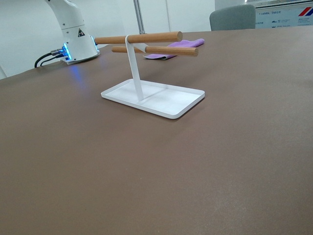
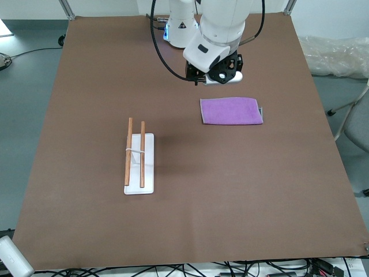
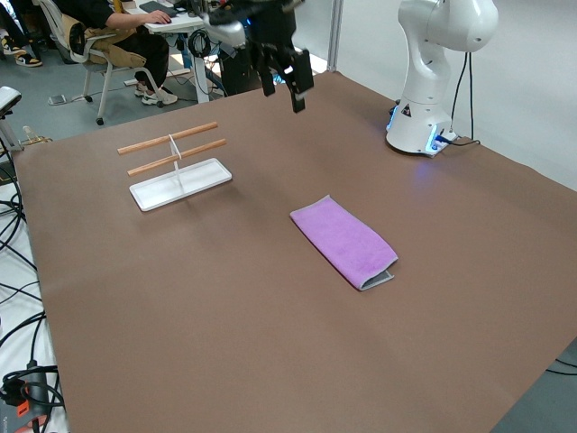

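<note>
A purple cloth (image 2: 230, 111) with a grey edge lies folded flat on the brown table (image 2: 242, 190). To its left in the left view stands a rack with two wooden bars (image 2: 128, 151) on a white tray (image 2: 147, 173). My black gripper (image 3: 282, 86) hangs in the air toward the back, above and beyond the cloth and rack; its fingers point down, and whether they are open or shut is unclear. In the top view the rack (image 1: 161, 37) stands in front, the cloth (image 1: 186, 43) behind it.
The white robot base (image 3: 416, 131) stands at the table's back edge with cables. Most of the table is bare. A chair stands beside the table, and a seated person is in the background of the right view.
</note>
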